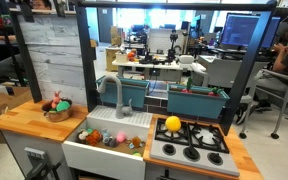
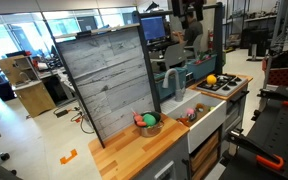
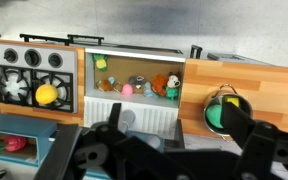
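Observation:
My gripper is open, its dark fingers spread wide at the bottom of the wrist view with nothing held between them. It hangs above a toy kitchen counter. Below lies the white sink [image 3: 172, 118], with several small toys inside, among them an orange one [image 3: 160, 82] and a green one [image 3: 172, 86]. To one side, a yellow ball [image 1: 173, 123] rests on the stove [image 1: 194, 145]. On the counter's other side a round pot [image 2: 148, 124] holds colourful items, including a green one [image 2: 150, 119]; a finger partly covers it in the wrist view.
A grey faucet [image 1: 118, 92] rises behind the sink. Blue bins [image 1: 196, 103] hang on the rear rail, under a dark overhead bar [image 1: 174, 6]. Bare wooden counter [image 1: 32, 117] lies around the pot. A grey plank panel [image 2: 112, 78] stands behind it.

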